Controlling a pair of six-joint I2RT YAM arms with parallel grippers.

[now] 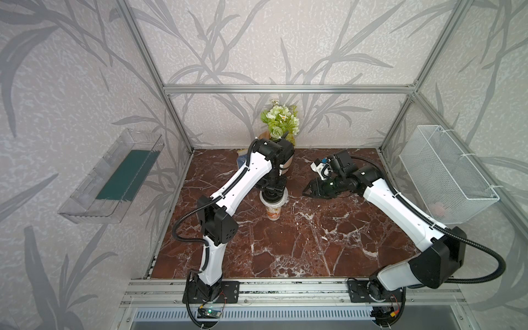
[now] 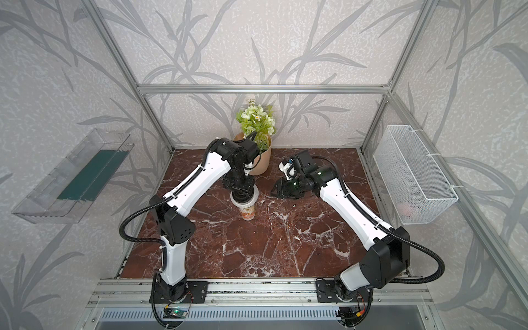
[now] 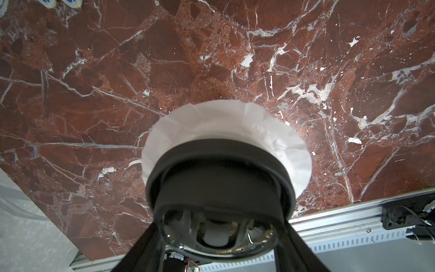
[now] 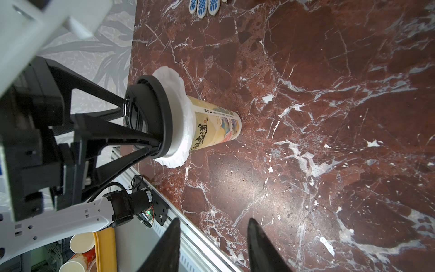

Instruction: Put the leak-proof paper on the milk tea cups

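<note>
The milk tea cup (image 4: 219, 129) stands upright near the table's middle. White paper (image 3: 226, 115) drapes over its top and flares out past the rim on all visible sides. On the paper sits a round black lid-like piece (image 4: 165, 113). My left gripper (image 1: 273, 187) comes down over this piece, its fingers (image 4: 136, 135) at the piece's sides. Whether they grip it or only stand around it I cannot tell. Over the table to the right of the cup, my right gripper is open, fingers apart, nothing between them.
Behind the left gripper stands a potted plant (image 1: 280, 121) at the table's back. A clear bin (image 1: 71, 211) hangs on the left wall, a white wire basket (image 1: 451, 176) on the right. White veins run about the table (image 1: 308, 253), whose front is free.
</note>
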